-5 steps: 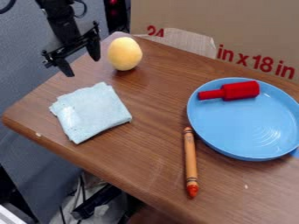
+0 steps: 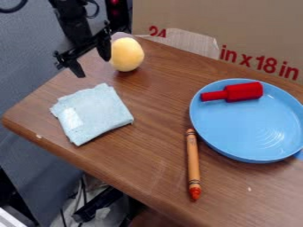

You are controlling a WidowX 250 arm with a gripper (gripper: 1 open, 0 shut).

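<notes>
The black gripper (image 2: 87,55) hangs over the far left edge of the wooden table, just left of a pale yellow rounded object (image 2: 127,54) standing near the back. Its fingers point down; whether they are apart or closed is hard to tell at this size. A folded light blue cloth (image 2: 92,113) lies at the left of the table. A blue plate (image 2: 249,133) on the right holds a red rolling-pin-like toy (image 2: 240,91). An orange crayon-shaped object (image 2: 193,164) lies left of the plate.
A cardboard box (image 2: 219,31) stands behind the table (image 2: 142,168). The middle of the tabletop between cloth, yellow object and plate is clear. The left edge drops to a grey area.
The gripper has moved to the right, closer to the yellow object, over the last second. The objects on the table look unchanged.
</notes>
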